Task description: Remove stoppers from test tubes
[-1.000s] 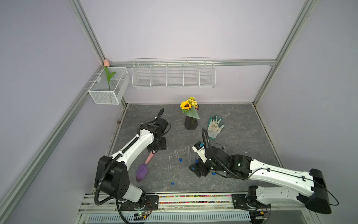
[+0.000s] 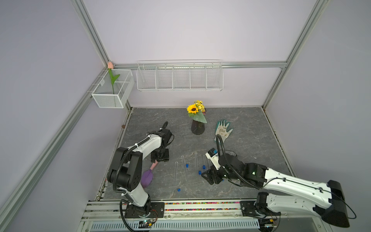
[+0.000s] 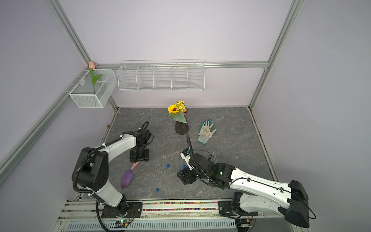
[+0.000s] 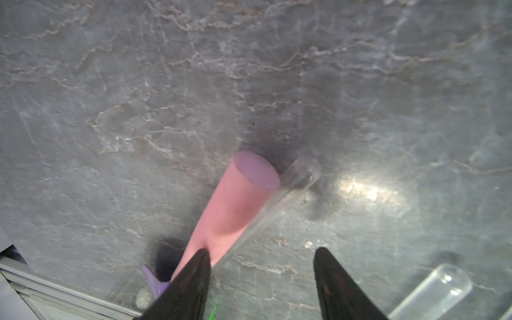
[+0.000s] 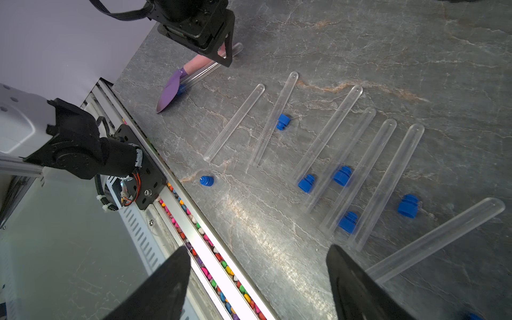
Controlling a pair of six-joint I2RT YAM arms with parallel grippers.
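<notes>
In the right wrist view several clear test tubes lie on the grey table without stoppers, among them one tube (image 5: 234,122) at the left and one (image 5: 437,240) at the right. Loose blue stoppers lie beside them. One tube (image 5: 200,75) rests against the pink-handled purple spoon (image 5: 169,91), with a blue stopper (image 5: 181,88) at its end. My left gripper is open above that tube and the pink handle, holding nothing. My right gripper stands apart-jawed over the table, nothing between its fingers.
A vase with sunflowers (image 2: 197,127) and a glove (image 2: 223,130) stand and lie toward the back. White wire baskets (image 2: 179,77) hang on the wall. The table's back right has a glove lying on it.
My left arm has drawn back toward the front, its gripper shifting slightly left and nearer. The right gripper has moved a little to the right.
</notes>
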